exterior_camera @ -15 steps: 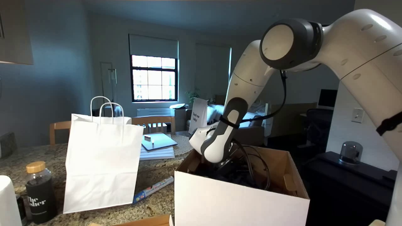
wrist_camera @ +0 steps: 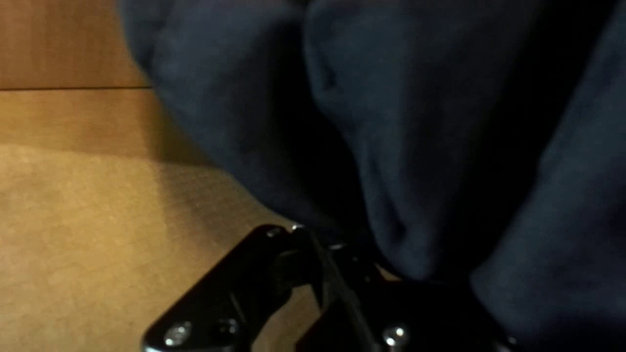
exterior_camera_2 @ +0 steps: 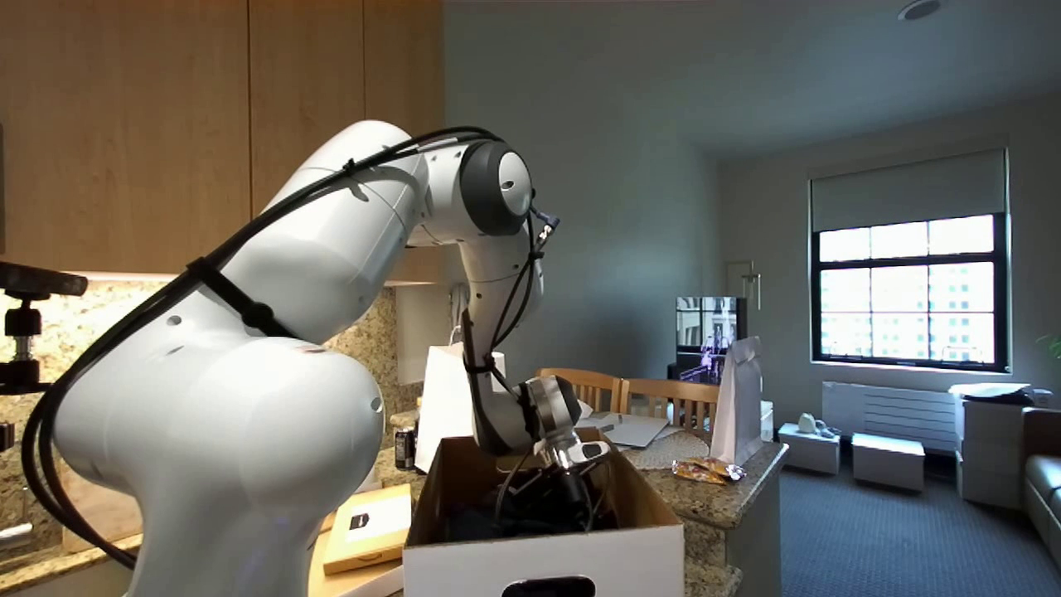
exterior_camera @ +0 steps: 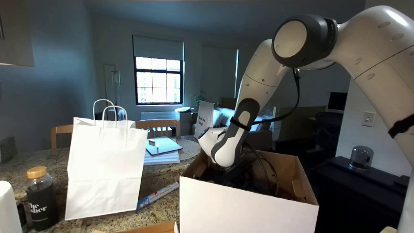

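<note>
Dark navy cloth (wrist_camera: 375,146) fills much of the wrist view, hanging in thick folds. My gripper is at the lower middle of that view, its dark fingertips close together against the cloth's lower edge. Whether any fabric lies between them is hidden in shadow. Both exterior views have the arm reaching down into a cardboard box, white outside (exterior_camera: 248,207) and brown inside, where the contents appear only as a dark heap.
On the granite counter left of the box stand a white paper bag (exterior_camera: 106,171) and a bottle with a wooden cap (exterior_camera: 40,198). A blue-and-white tube (exterior_camera: 159,195) lies between bag and box. The box walls (exterior_camera_2: 542,569) surround the gripper.
In exterior view 1 the arm's lower part has shifted slightly right inside the box, and its elbow has risen a little. The box and counter items are unmoved.
</note>
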